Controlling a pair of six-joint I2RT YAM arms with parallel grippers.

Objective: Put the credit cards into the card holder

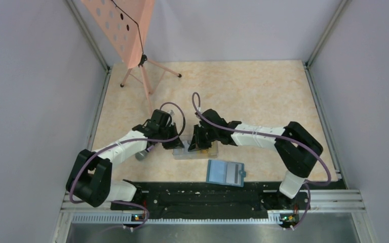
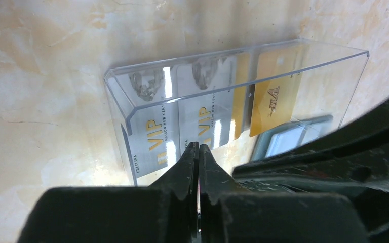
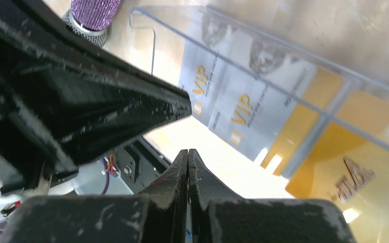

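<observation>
The clear card holder [image 2: 116,93] lies along the table below both grippers. Two silver VIP cards [image 2: 149,134] rest flat, side by side, in its left part. Gold shows past their right edge, and across the divider lies a gold VIP card [image 2: 275,104]. My left gripper is shut over the front of the silver cards, nothing between its fingers. In the right wrist view my right gripper is also shut and empty, just in front of the holder. The left gripper's dark finger [image 3: 147,104] reaches in from the left there.
A blue-edged tray [image 1: 226,173] lies front right of the holder. To its left is a purple microphone [image 1: 142,154]. A pink stand [image 1: 144,76] rises at the back left. The right and back of the table are otherwise clear.
</observation>
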